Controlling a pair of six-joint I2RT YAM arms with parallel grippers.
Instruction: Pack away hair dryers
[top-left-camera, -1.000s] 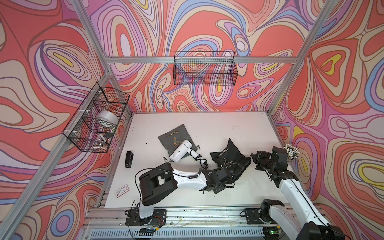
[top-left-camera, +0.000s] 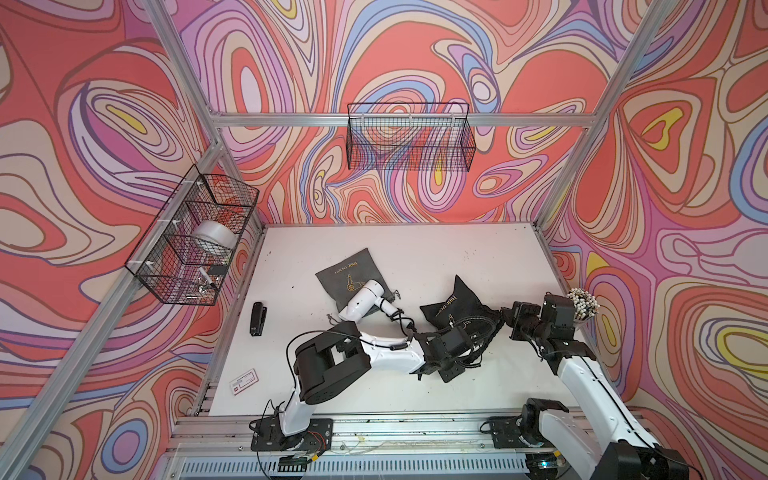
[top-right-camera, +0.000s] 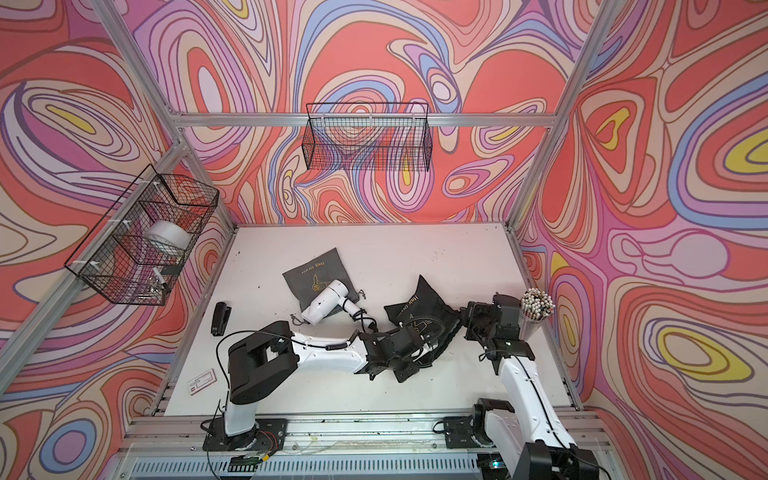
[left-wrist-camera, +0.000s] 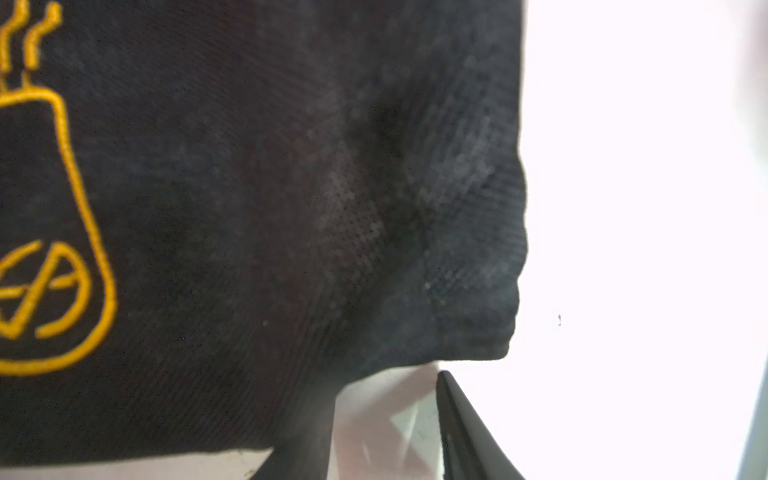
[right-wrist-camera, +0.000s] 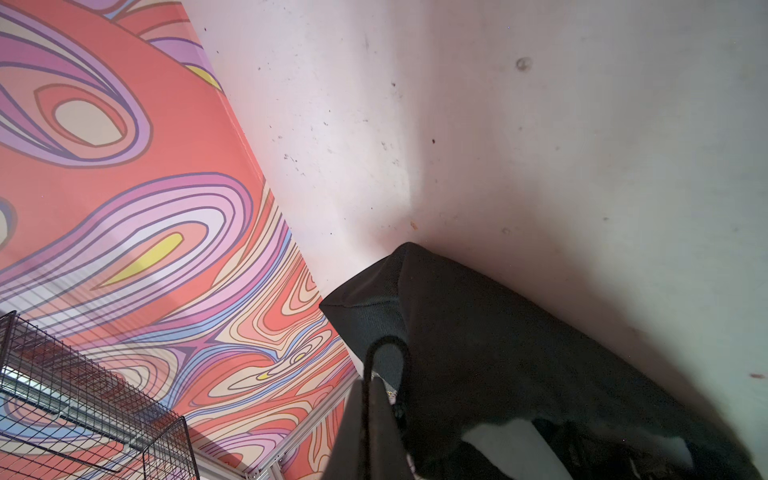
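Note:
A black "Hair Dryer" bag (top-left-camera: 456, 306) lies at the table's middle right, its mouth edge raised toward my right gripper. That gripper is shut on a thin black drawstring (right-wrist-camera: 388, 341), which loops over its tips. My left gripper stands partly open at the bag's near side; the bag's dark cloth (left-wrist-camera: 400, 200) fills much of the left wrist view, partly over one finger, and nothing is clearly clamped. A white hair dryer (top-left-camera: 361, 302) with a black cord rests on a second, flat bag (top-left-camera: 352, 276) to the left. The inside of the raised bag is mostly hidden.
A wire basket (top-left-camera: 410, 144) hangs on the back rail, another (top-left-camera: 192, 240) on the left with white items inside. A black object (top-left-camera: 257, 318) and a card (top-left-camera: 244, 381) lie at the left. The back right table is clear.
The left gripper has moved to the right and slightly farther back along the bag's near side. The bag's raised edge has shifted a little. The right arm looks nearly still.

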